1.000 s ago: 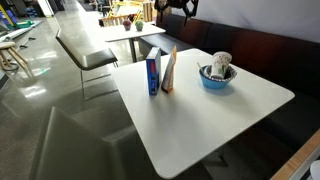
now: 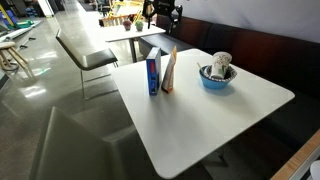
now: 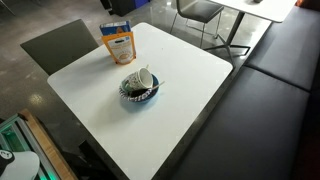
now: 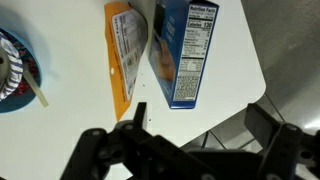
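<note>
A blue box [image 2: 153,72] with a nutrition panel stands upright on the white table, an orange-and-white pouch [image 2: 169,71] upright close beside it. From above, the box [image 4: 189,50] and the pouch [image 4: 126,55] appear side by side. My gripper is open and empty, its fingers wide apart on either side of the box's lower end in the wrist view. In exterior view 1 the gripper [image 2: 163,12] hangs high above the table, well clear of both packages. A blue bowl [image 2: 216,80] holds a patterned cup [image 2: 221,64] lying tilted.
The front of the white table [image 2: 190,130] is bare. A utensil handle [image 4: 37,91] sticks out of the bowl toward the pouch. Chairs [image 2: 84,55] and a dark bench [image 3: 265,110] stand around the table.
My gripper has shifted a little to the left in exterior view 1, still high and empty. The box, pouch and bowl have stayed in place.
</note>
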